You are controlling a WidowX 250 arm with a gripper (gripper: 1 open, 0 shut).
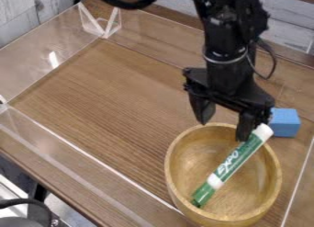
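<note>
A black gripper [227,116] hangs from the arm at the upper right, open, its two fingers spread above the back of a tan oval bowl [192,162]. In the bowl a green and white tube [226,174] lies diagonally, its white end up toward the bowl's back right, below the right finger. Nothing shows between the fingers.
A blue block [284,120] sits behind the bowl at the right. A clear plastic bracket with white edges [101,24] stands at the back left. The wooden table [86,102] is clear on the left.
</note>
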